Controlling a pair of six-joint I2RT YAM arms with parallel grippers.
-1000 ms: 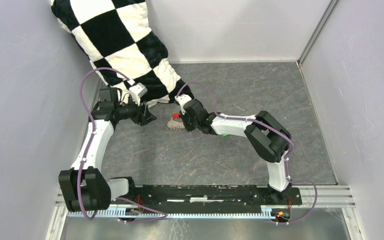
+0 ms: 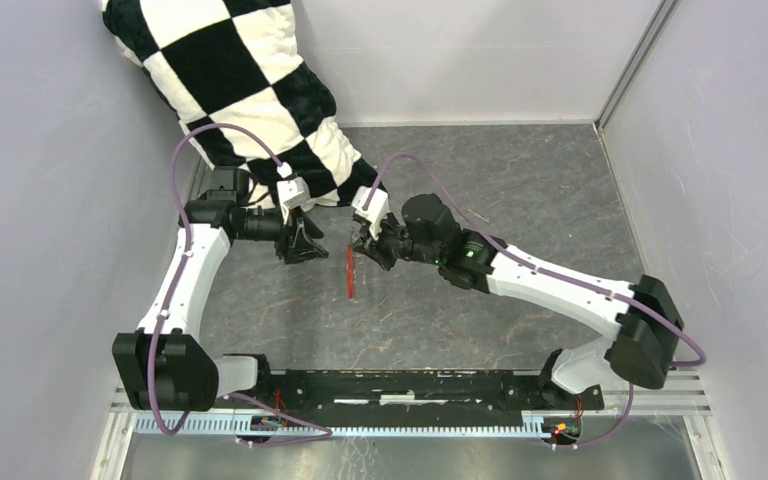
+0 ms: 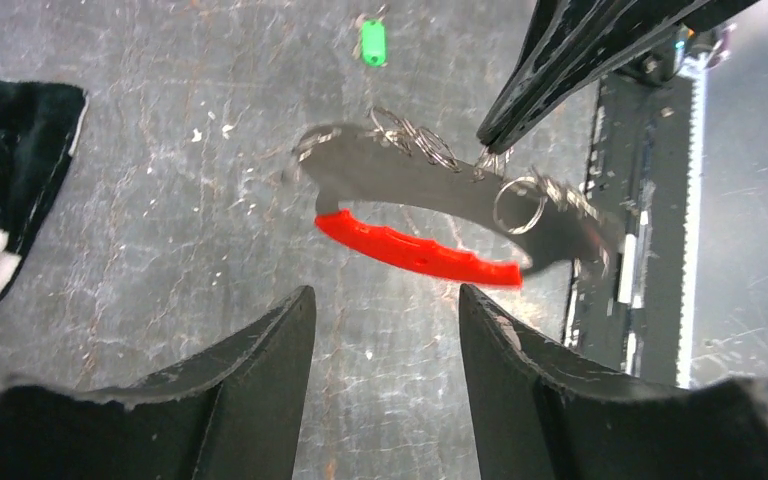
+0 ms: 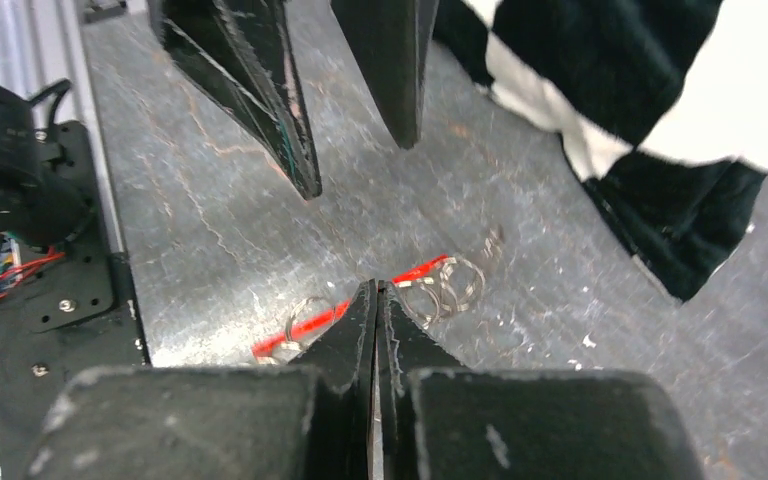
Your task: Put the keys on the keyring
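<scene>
My right gripper (image 2: 362, 246) is shut at the middle of the table, its fingertips (image 3: 495, 138) touching the ringed edge of the keyring piece. This piece is a thin grey curved plate (image 3: 400, 178) with several metal rings along one edge and a red strip (image 3: 415, 252) along the other. In the right wrist view the red strip (image 4: 315, 322) shows behind my shut fingers (image 4: 365, 330), with loose rings around it. To the left, my left gripper (image 2: 310, 245) stands open and empty, the plate in front of its fingers in its wrist view. A green-headed key (image 3: 373, 42) lies on the table.
A black-and-white checkered cushion (image 2: 230, 70) leans in the back left corner. Walls (image 2: 720, 180) close in both sides. The black rail (image 2: 410, 385) runs along the front. The table (image 2: 560, 180) is clear at the back right.
The keyring piece has turned with my right gripper, its red strip now upright in the top view. The right arm's elbow swung outward to the right. My left gripper moved slightly right.
</scene>
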